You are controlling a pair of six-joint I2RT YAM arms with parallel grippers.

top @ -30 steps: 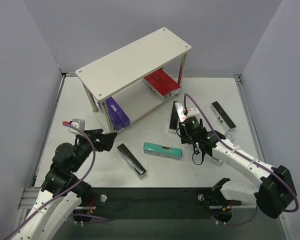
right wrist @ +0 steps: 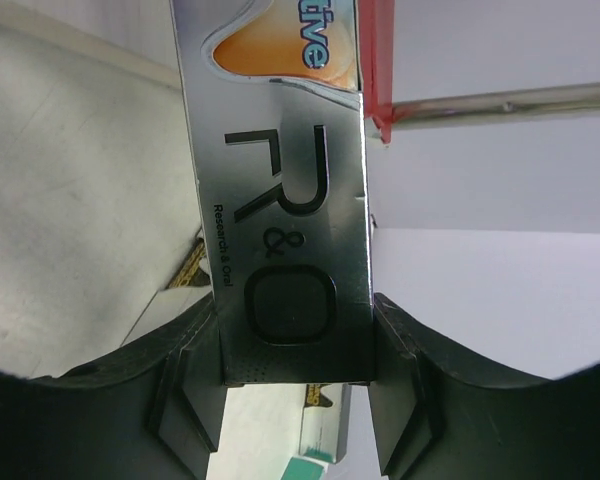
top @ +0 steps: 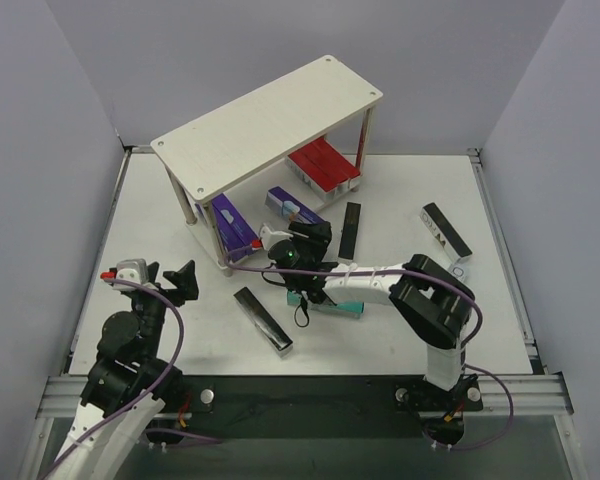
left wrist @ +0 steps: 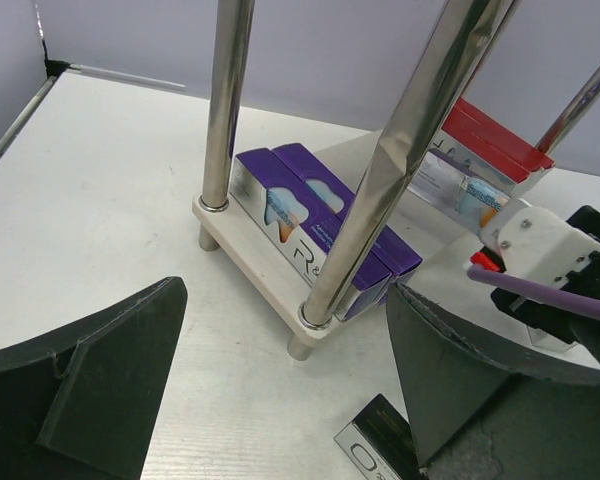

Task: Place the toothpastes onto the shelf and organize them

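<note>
My right gripper [top: 305, 243] is shut on a silver R&O toothpaste box [right wrist: 280, 220] with a purple top [top: 285, 203], held in front of the shelf opening. The white shelf [top: 267, 122] holds two purple boxes [left wrist: 295, 207] at its left and red boxes [top: 323, 164] at its right. My left gripper [top: 162, 281] stands open left of the shelf, nothing between its fingers.
Dark boxes lie at front left [top: 263, 320], middle [top: 350, 230] and right [top: 445, 233]. A teal box [top: 340, 308] lies partly under the right arm. The table's left side is otherwise clear.
My right gripper has moved left and toward the shelf, carrying the box. My left gripper has pulled back slightly leftward.
</note>
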